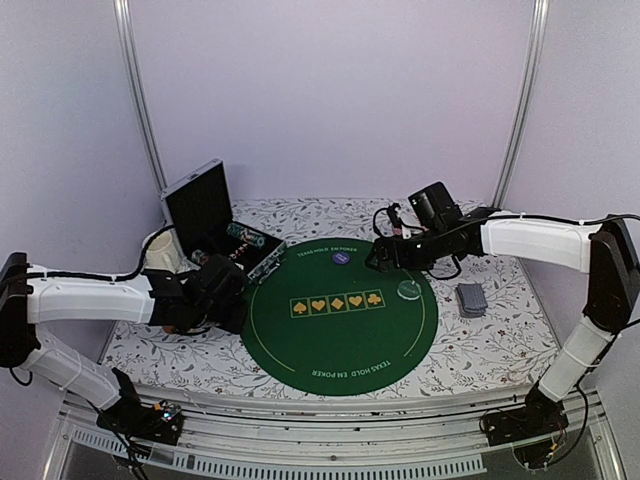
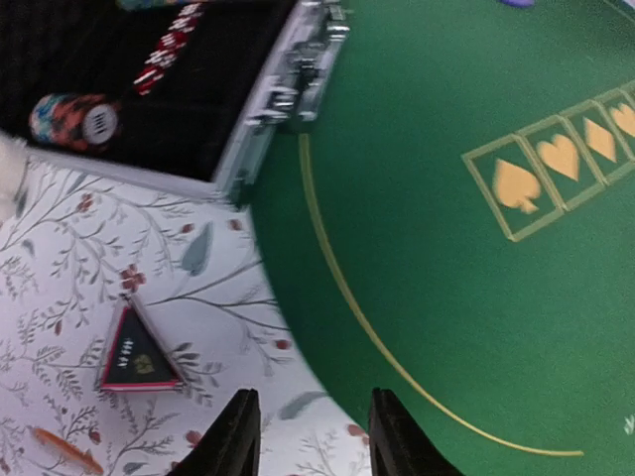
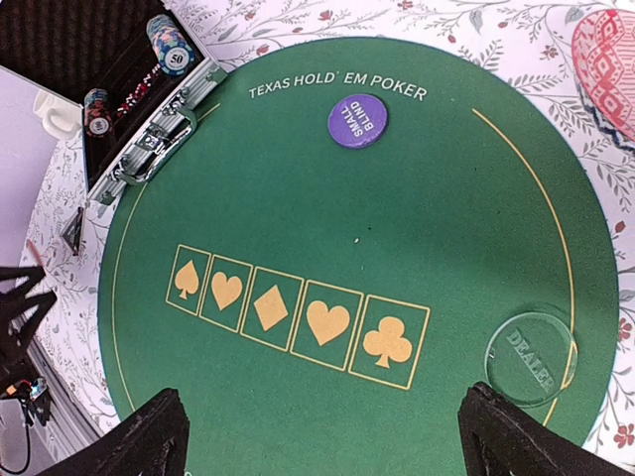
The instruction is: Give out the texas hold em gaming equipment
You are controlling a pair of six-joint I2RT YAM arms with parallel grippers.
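Observation:
The round green poker mat (image 1: 330, 350) fills the table's middle. A purple small blind button (image 3: 357, 120) lies near its far edge, and a clear dealer button (image 3: 531, 359) sits at its right. At the mat's left edge, below the open case (image 1: 232, 272), is my left gripper; its fingers are partly apart, and only cloth and mat show between them. My right gripper is open and empty above the mat's far right part. Blue and red chips (image 3: 171, 55) lie inside the case. A card deck (image 1: 471, 299) rests right of the mat.
A white mug (image 1: 162, 250) stands left of the case. A small dark triangular item (image 2: 139, 352) is on the floral cloth below the case. A red patterned object (image 3: 603, 79) is beyond the mat. The mat's front half is clear.

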